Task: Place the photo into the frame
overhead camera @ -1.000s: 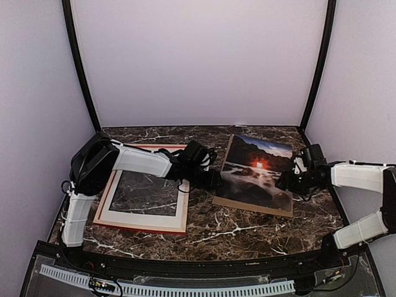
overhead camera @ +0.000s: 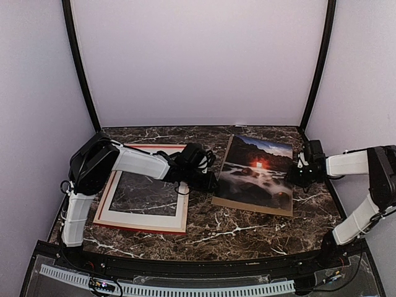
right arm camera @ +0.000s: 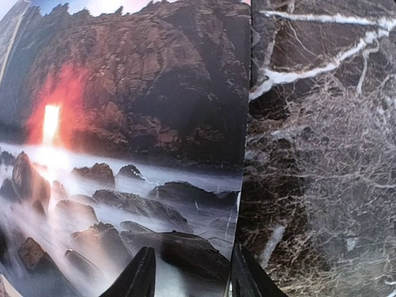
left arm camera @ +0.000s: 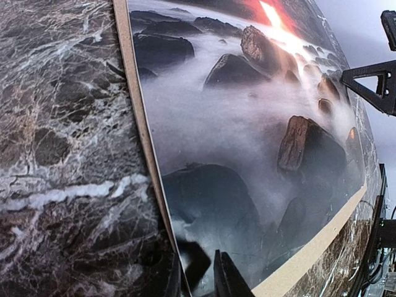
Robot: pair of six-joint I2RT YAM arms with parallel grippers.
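The photo of a rocky shore at sunset lies on a tan board right of the empty frame. My left gripper is low at the photo's left edge, fingers part open with that edge beside or between them; contact is unclear. My right gripper is at the photo's right edge, fingers apart, one over the picture and one by the edge. Whether either touches the photo cannot be told.
Dark marble table shows clear in front of frame and photo. Pale walls enclose it at back and sides. The left arm lies across the frame.
My right gripper has moved slightly toward the back and right along the photo's edge, its arm higher in the top view. My left gripper has moved slightly left and toward the front; the photo and frame look unchanged.
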